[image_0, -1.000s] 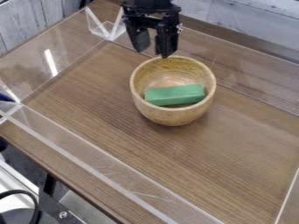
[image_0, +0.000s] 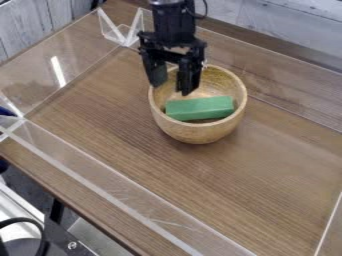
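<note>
A round wooden bowl (image_0: 197, 129) sits on the table (image_0: 94, 150), holding a green block (image_0: 198, 110) that lies in its front half. My black gripper (image_0: 174, 74) reaches down from the top centre of the view, its fingertips over the back rim and back part of the bowl, behind the green block. The fingers look apart; whether they touch the rim is unclear.
The table is clear to the left, right and front of the bowl. A clear plastic piece (image_0: 119, 30) is at the back left. Dark cables lie at the lower left corner.
My gripper has come down and forward from behind the bowl to over its back part. The bowl and green block look unmoved.
</note>
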